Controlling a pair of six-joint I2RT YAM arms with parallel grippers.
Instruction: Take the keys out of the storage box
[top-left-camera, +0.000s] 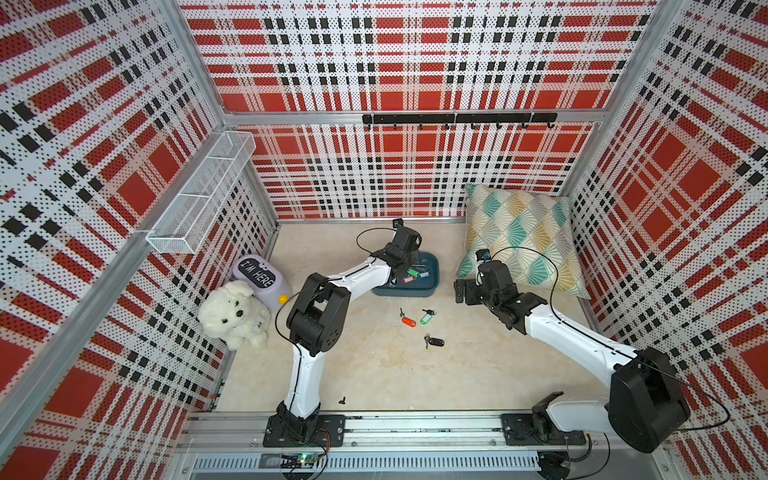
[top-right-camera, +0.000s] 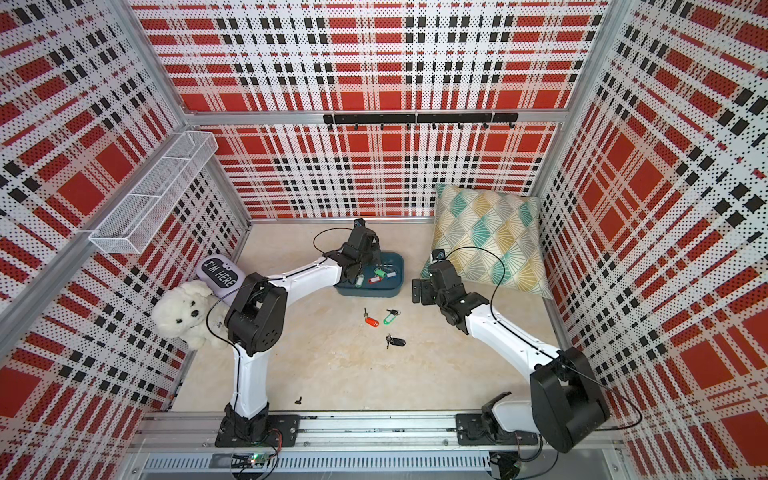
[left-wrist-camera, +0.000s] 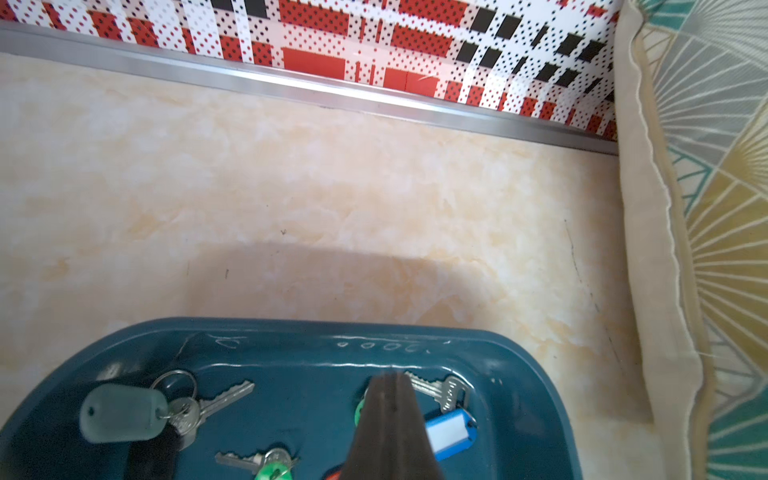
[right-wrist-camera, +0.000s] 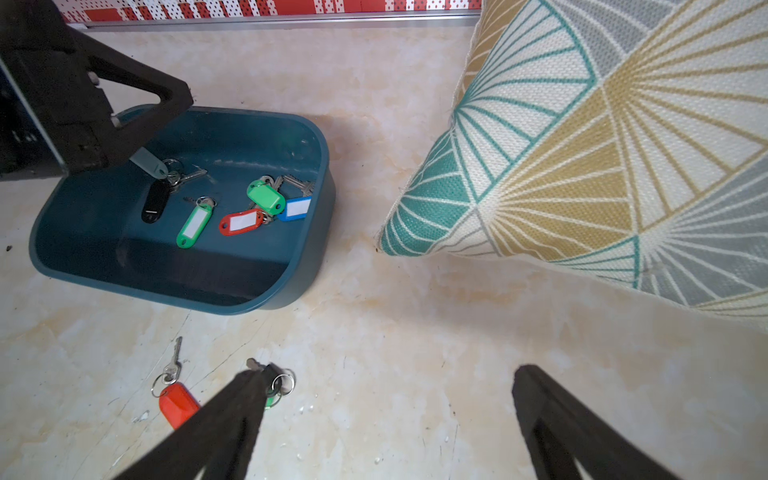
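Observation:
The dark teal storage box (right-wrist-camera: 312, 232) holds several tagged keys: a green key tag (right-wrist-camera: 265, 196) with its keys, a red tag (right-wrist-camera: 241, 221), a blue tag (left-wrist-camera: 453, 434), another green tag (right-wrist-camera: 194, 226), a grey-green tag (left-wrist-camera: 124, 413) and a black fob (right-wrist-camera: 156, 200). Raised above the box, my left gripper is shut with nothing between its fingers. The green tag lies behind them, mostly hidden in the left wrist view. Well to the right of the box, my right gripper stands open over bare table, empty.
In front of the box lie a red key tag (top-left-camera: 408, 321), a green key tag (top-left-camera: 426, 318) and a black fob (top-left-camera: 436, 342). A patterned pillow (top-left-camera: 518, 232) leans at the back right. A white plush dog (top-left-camera: 233, 313) sits left. The front table is mostly clear.

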